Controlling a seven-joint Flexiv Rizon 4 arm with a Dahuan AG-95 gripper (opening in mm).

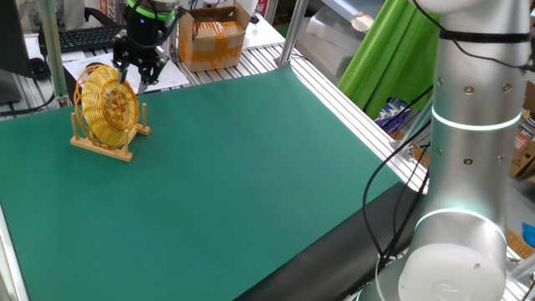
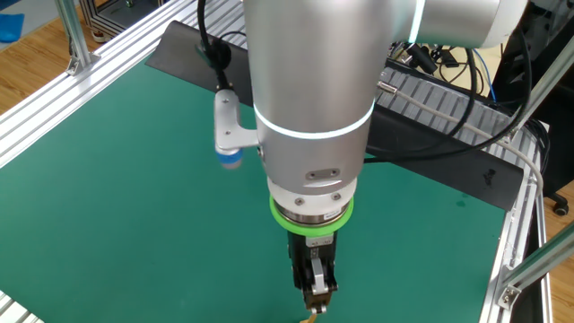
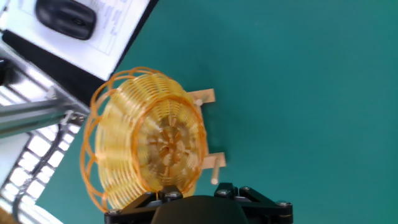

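A yellow wicker basket (image 1: 109, 109) with an orange looped rim stands on its side in a small wooden rack (image 1: 104, 150) at the far left of the green table. In the wrist view the basket (image 3: 165, 140) shows its round base, and part of the rack (image 3: 214, 160) sticks out to its right. Just above the basket's upper right side is my gripper (image 1: 134, 83), its fingers parted. Along the bottom edge of the wrist view the gripper overlaps the basket's near edge. Whether a finger touches the wicker I cannot tell.
Behind the rack run a metal post (image 1: 54, 50) and the table's frame. A cardboard box (image 1: 213, 39) sits beyond the back edge, and a black mouse (image 3: 66, 18) lies on paper. Most of the green mat (image 1: 226, 184) is bare.
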